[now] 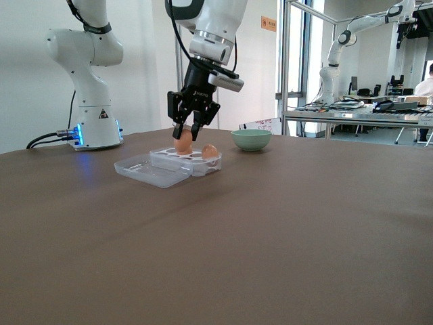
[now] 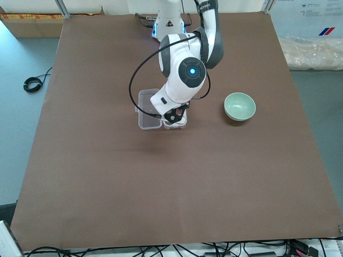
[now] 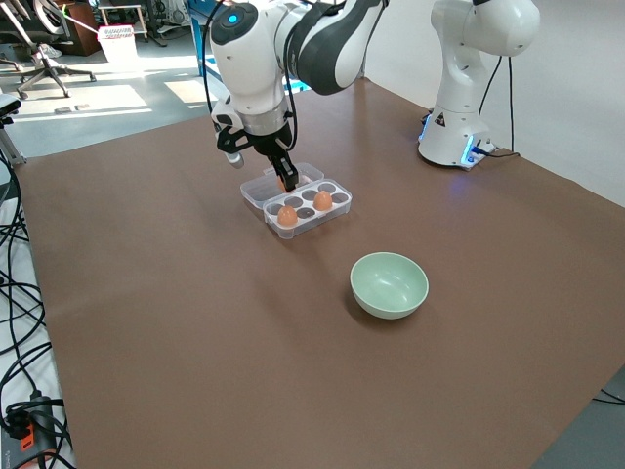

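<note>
A clear plastic egg box [image 3: 307, 220] lies with its lid [image 1: 150, 172] open flat on the brown table. In the right view it holds two brown eggs in plain sight, the nearer egg [image 3: 287, 217] and another egg [image 3: 322, 201]. My gripper [image 1: 185, 132] is low over the box, pointing down, its fingers on either side of a third egg [image 1: 183, 143]; I cannot tell whether they grip it. In the left view the wrist hides most of this. A pale green bowl [image 2: 239, 106] stands empty, apart from the box.
The robot's base [image 1: 99, 132] stands at the table's back edge, with cables beside it. The front and sides of the brown table [image 2: 177, 187] are bare. Cables and small devices lie beyond the near edge in the left view.
</note>
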